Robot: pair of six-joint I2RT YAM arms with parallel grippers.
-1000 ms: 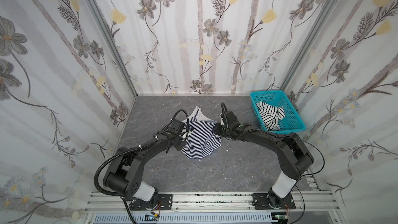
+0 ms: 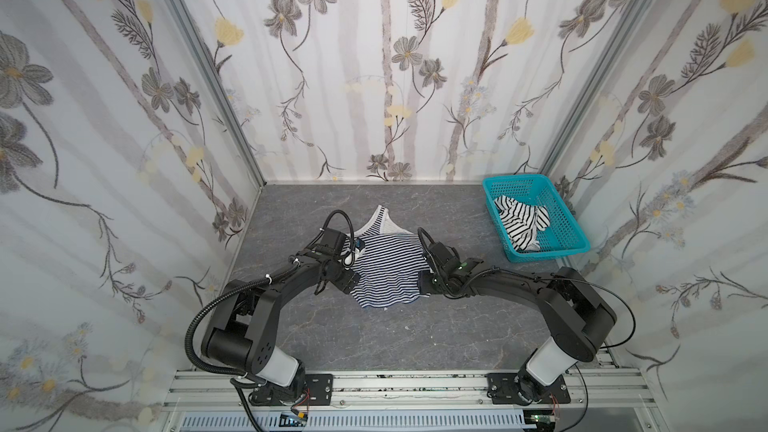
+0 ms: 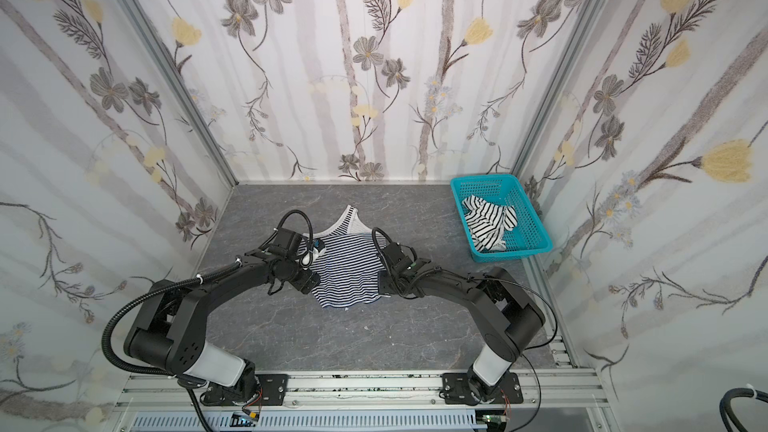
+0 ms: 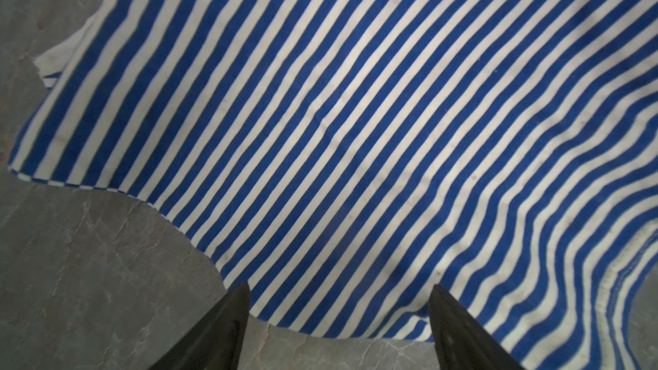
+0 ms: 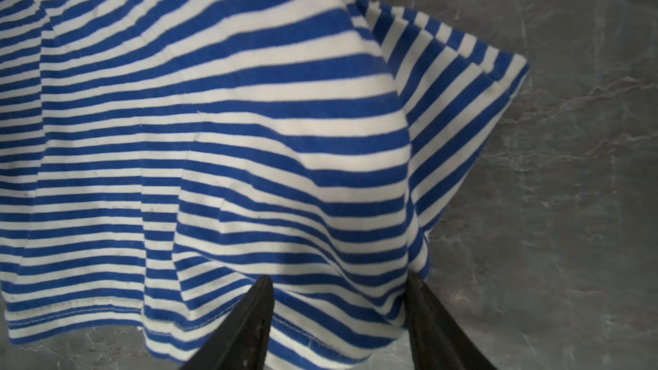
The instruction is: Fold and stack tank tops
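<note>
A blue-and-white striped tank top (image 2: 389,268) lies spread on the grey table, its white-trimmed strap end (image 2: 382,220) pointing to the back wall. At its left edge is my left gripper, open, with the wavy hem lying beneath and between its fingers. My right gripper, also open, is at the top's lower right side. Bunched striped cloth (image 5: 356,315) runs between those fingertips, not pinched. A folded flap of the top (image 5: 445,109) sticks out past its edge in the right wrist view.
A turquoise basket (image 2: 569,232) at the back right contains black-and-white striped clothing (image 2: 521,222). Bare table (image 2: 400,344) shows in front of the top and on the far left. Walls close the back and both sides.
My right gripper has come toward the table's front along the top's right side. The lower right part of the cloth is spread wider. The left arm has shifted slightly left.
</note>
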